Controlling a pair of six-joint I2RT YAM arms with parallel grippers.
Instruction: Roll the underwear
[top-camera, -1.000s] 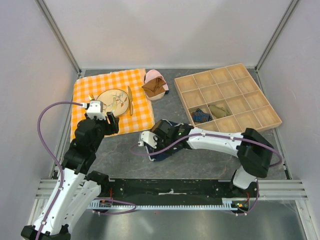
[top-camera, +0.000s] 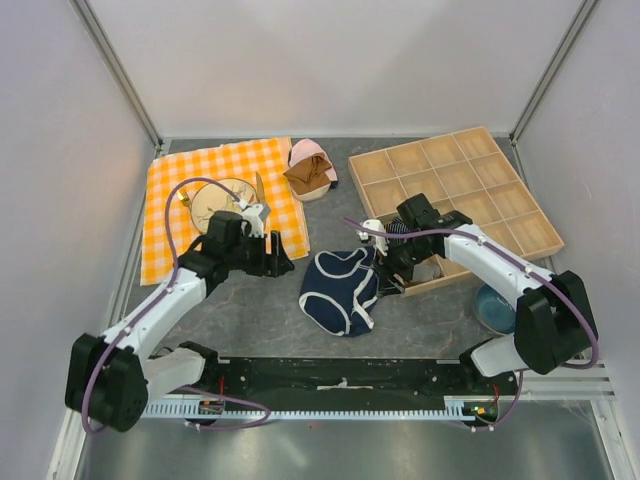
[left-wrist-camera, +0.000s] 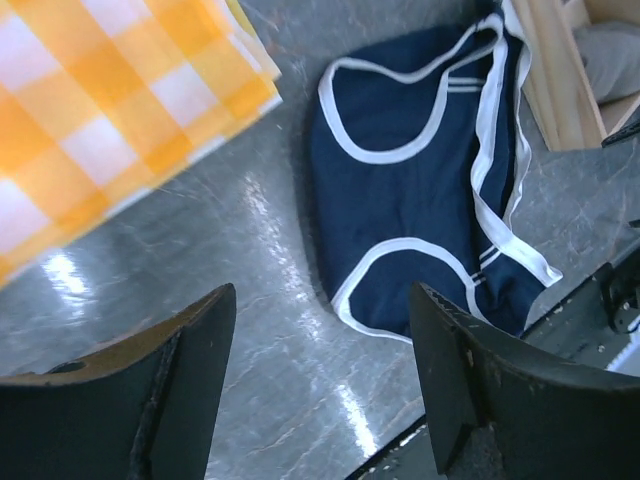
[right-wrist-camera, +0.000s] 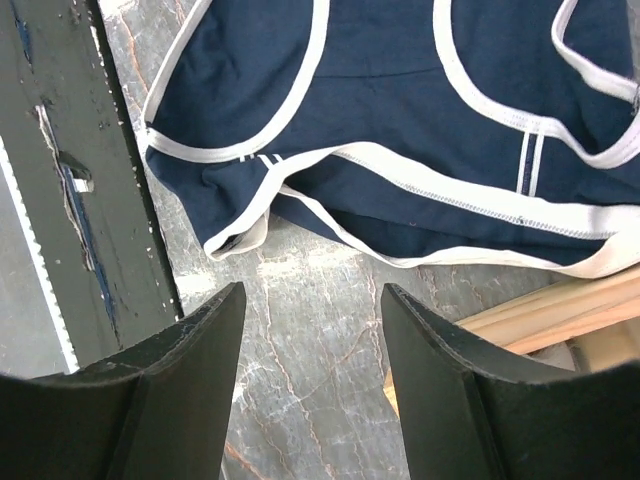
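Note:
The navy underwear (top-camera: 335, 290) with white trim lies flattened on the grey surface in the middle, its right side folded into a loose strip. My left gripper (top-camera: 277, 255) is open above the surface just left of it; in the left wrist view its fingertips (left-wrist-camera: 205, 320) point at the underwear's near side. My right gripper (top-camera: 390, 280) hangs open by the underwear's right edge, beside the wooden organizer; in the right wrist view nothing is between its fingertips.
A wooden compartment organizer (top-camera: 465, 160) stands at the back right, a blue bowl (top-camera: 494, 310) at the right. An orange checked cloth (top-camera: 160, 220) with plate and cutlery lies at the left, a bowl of folded cloths (top-camera: 308, 165) at the back.
My left gripper has moved right and toward the underwear. My right gripper has moved from over the underwear to the right, toward the organizer.

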